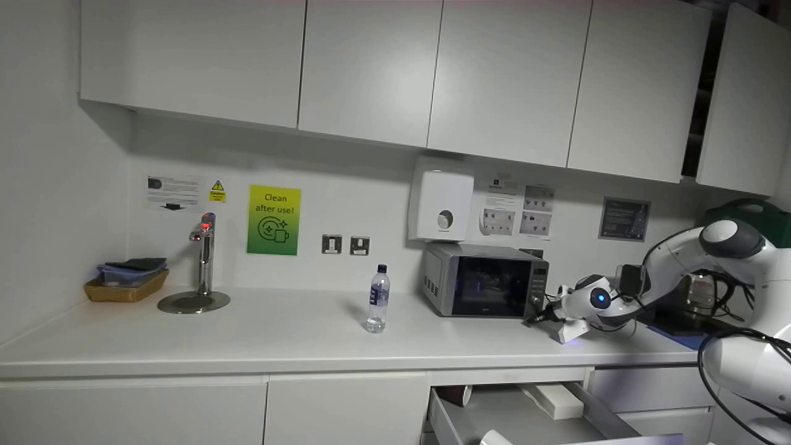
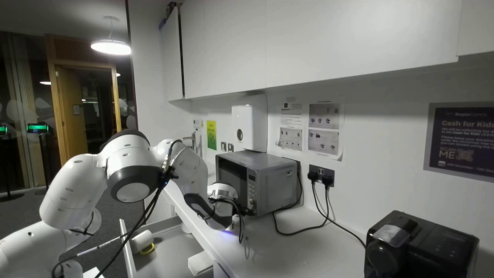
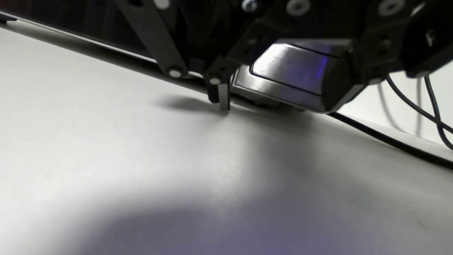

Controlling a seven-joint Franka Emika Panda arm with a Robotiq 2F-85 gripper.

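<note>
The grey microwave (image 1: 486, 282) stands on the white counter against the wall, its dark door shut. At the lower right of its front, by the control panel (image 2: 252, 194), is my gripper. The fingers are open, with no object held between them. Past the gap shows the silvery bottom part of the microwave's front (image 3: 293, 70). One slim fingertip (image 3: 224, 97) hangs close above the counter, left of that part; the other finger (image 3: 339, 87) overlaps its right side. Whether either finger touches the microwave, I cannot tell.
A water bottle (image 1: 377, 300) stands upright left of the microwave. Below the counter an open drawer (image 1: 500, 419) holds a white box (image 1: 557, 401) and cups. Power cables (image 2: 296, 231) trail on the counter right of the microwave. The counter's left stretch is mostly clear.
</note>
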